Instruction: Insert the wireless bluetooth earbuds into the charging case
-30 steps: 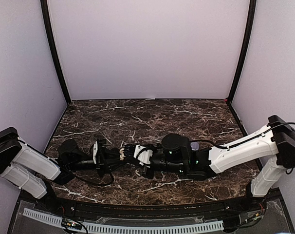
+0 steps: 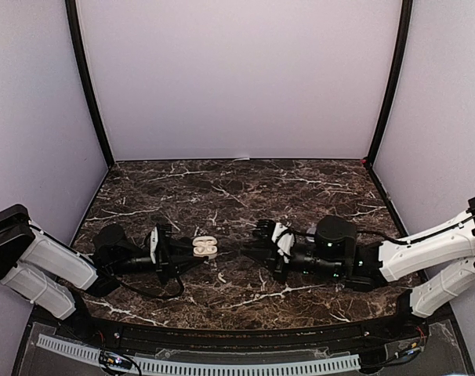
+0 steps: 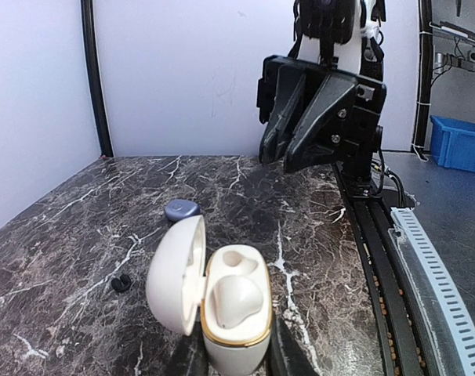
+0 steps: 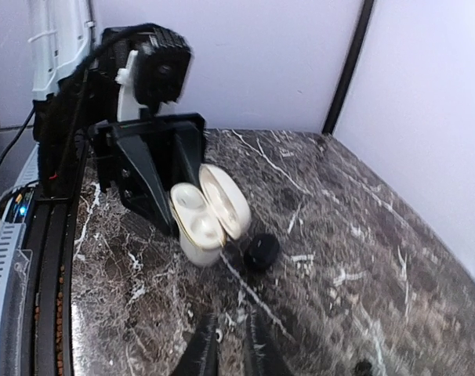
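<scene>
The white charging case (image 3: pixel 236 345) stands with its lid (image 3: pixel 173 274) swung up, and my left gripper is shut on its lower body. A white earbud (image 3: pixel 239 299) appears seated in the nearer slot, while the farther slot (image 3: pixel 236 257) looks empty. In the top view the case (image 2: pixel 205 247) is held above the table on the left. To its right, a short distance off, is my right gripper (image 2: pixel 247 250); its fingers are apart with nothing visible between them, as the right wrist view also shows.
On the table lie a blue-grey oval item (image 3: pixel 182 209), a small dark item (image 3: pixel 121 283) and a black rounded object (image 4: pixel 262 251) behind the case. The far half of the table (image 2: pixel 237 184) is clear.
My right gripper has drawn back to the right, away from the case, which it touched or overlapped before. The left arm and the case have stayed in place.
</scene>
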